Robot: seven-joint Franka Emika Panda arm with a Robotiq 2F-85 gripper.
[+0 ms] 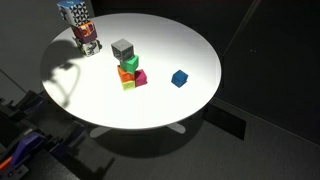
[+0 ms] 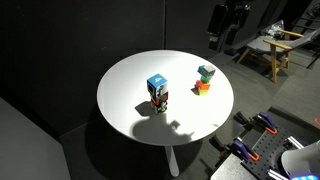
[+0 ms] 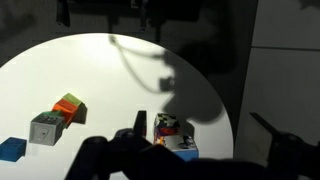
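My gripper is open above the table, with nothing held between its dark fingers. In the wrist view a tower of patterned blocks (image 3: 180, 143) shows below the gripper, nearer the left finger and partly hidden by the gripper body. The same tower (image 1: 82, 28) stands upright near the table's edge in exterior view 1, with a blue-sided block on top. Another stack has a grey cube (image 1: 123, 49) over a green one (image 1: 131, 64), with orange (image 1: 125, 75), yellow (image 1: 128, 84) and pink (image 1: 140, 77) blocks beneath or beside it. A blue cube (image 1: 180, 77) lies alone.
The round white table (image 2: 125, 95) has free room around the stacks. A wooden chair (image 2: 275, 50) stands behind it on the floor. The robot's base (image 2: 300, 162) is beside the table, with cables nearby.
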